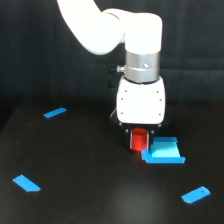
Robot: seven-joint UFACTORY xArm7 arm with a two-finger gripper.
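A small red object (138, 141) stands on the dark table, at the left edge of a light-blue patch (165, 151) edged with brighter blue tape. My white gripper (139, 140) points straight down over it. Its dark fingers sit close along the left and right of the red object, and the gripper looks shut on it. The object's top is hidden beneath the hand. Its base seems to be at table height.
Blue tape strips lie flat on the table: one (55, 112) at the far left, one (26, 183) at the near left and one (195, 194) at the near right. The table left of the hand is bare. A dark curtain (35, 50) hangs behind.
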